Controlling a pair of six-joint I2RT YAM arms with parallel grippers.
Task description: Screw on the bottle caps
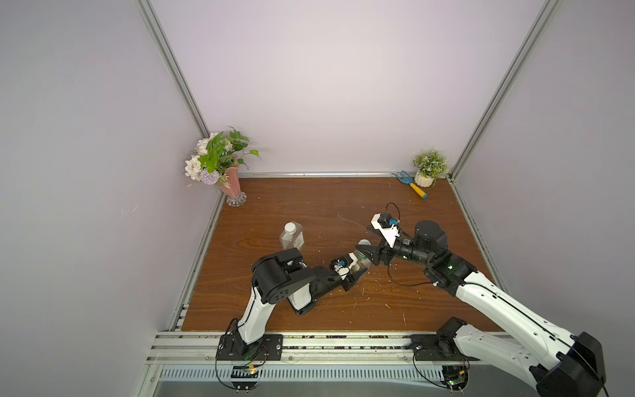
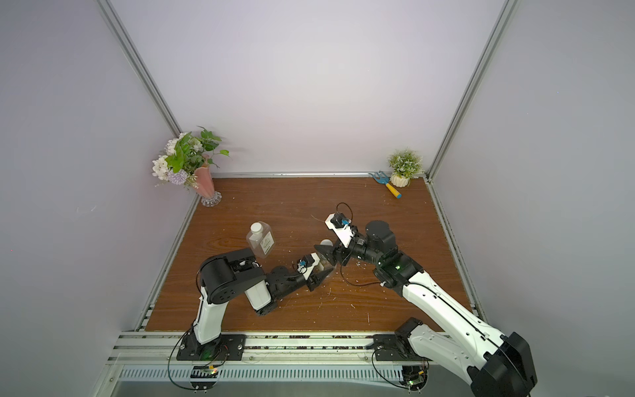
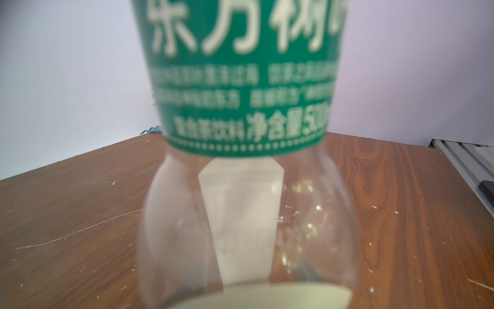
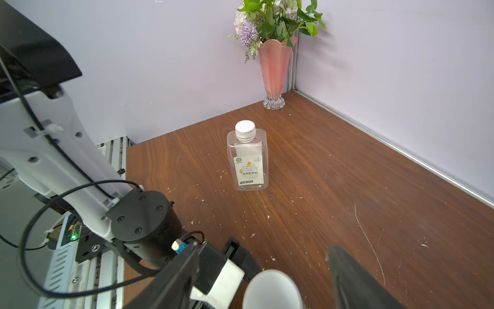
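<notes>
A clear bottle with a green label [image 3: 241,77] fills the left wrist view at close range; my left gripper [image 1: 354,271] is low around it, its fingers hidden there, so its grip cannot be told. My right gripper is open above that bottle, with the white cap [image 4: 272,291] between and below its blurred fingertips. A square clear bottle [image 4: 248,164] with a white cap stands upright farther left on the table, behind the left arm in the top views.
A pink flower vase [image 1: 231,185] stands at the back left. A small plant [image 1: 426,172] and a blue-yellow garden fork [image 1: 415,189] lie or stand at the back right. The back middle of the table [image 1: 317,198] is clear.
</notes>
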